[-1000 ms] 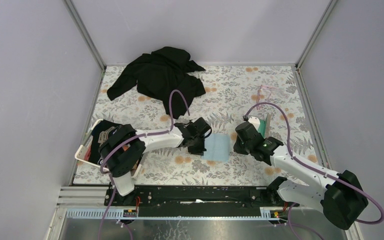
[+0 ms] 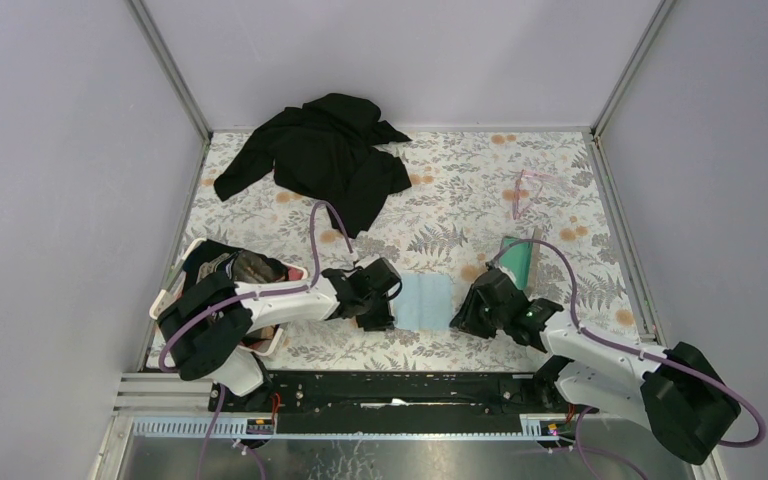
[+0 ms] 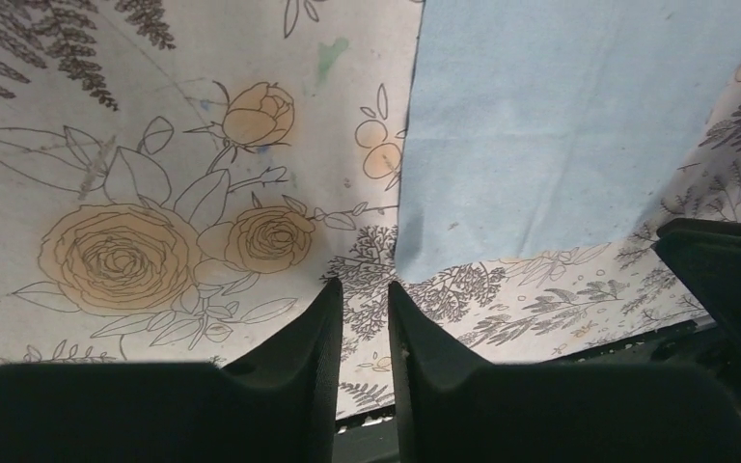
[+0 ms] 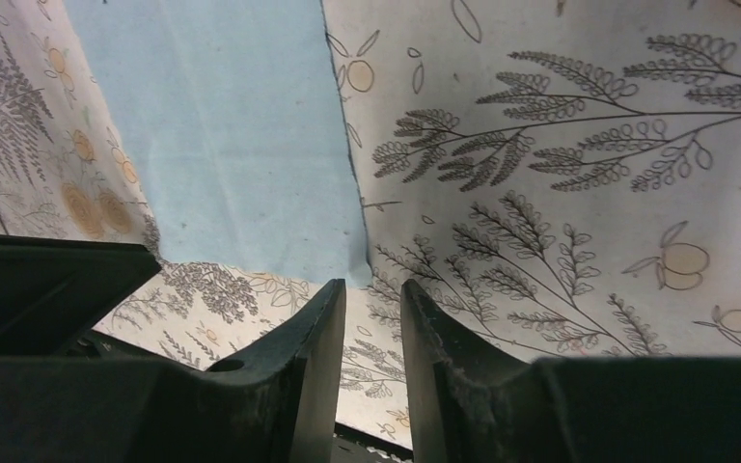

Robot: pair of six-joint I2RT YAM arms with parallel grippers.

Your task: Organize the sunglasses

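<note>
A light blue cloth lies flat on the floral table. My left gripper is at its left edge, near a front corner, with a small gap between the fingertips and nothing held. My right gripper is at the opposite edge, also near a front corner, open a little with its fingertips beside the cloth's edge. I cannot make out any sunglasses in these views.
A white basket of dark items sits at the left. Black fabric lies at the back. A green object and a clear pink item are at the right. The back middle table is bare.
Both grippers have moved toward the table's front, to either side of the cloth. The cloth has shifted slightly left and toward the front since about a second ago.
</note>
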